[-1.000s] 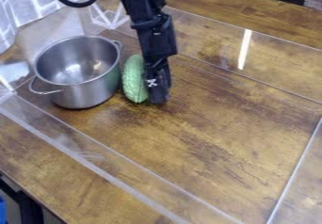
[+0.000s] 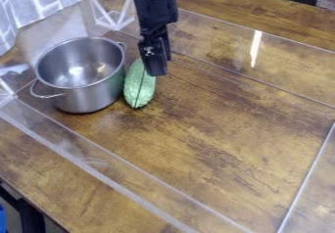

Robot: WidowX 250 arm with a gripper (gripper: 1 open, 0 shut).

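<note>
A steel pot point(image 2: 81, 80) with two side handles sits at the left of the wooden table. Right beside it lies a bumpy green gourd point(image 2: 139, 90), long and pale. My black gripper point(image 2: 155, 68) hangs over the gourd's upper end and slightly right of it; whether its fingers are open or shut is hard to tell at this size.
Clear plastic edging point(image 2: 105, 166) runs along the table's sides. Bare wood point(image 2: 229, 139) fills the middle and right. A patterned cloth point(image 2: 66, 7) is at the back left.
My gripper has risen, moving toward the back of the table and away from the gourd, which now shows more fully beside the pot.
</note>
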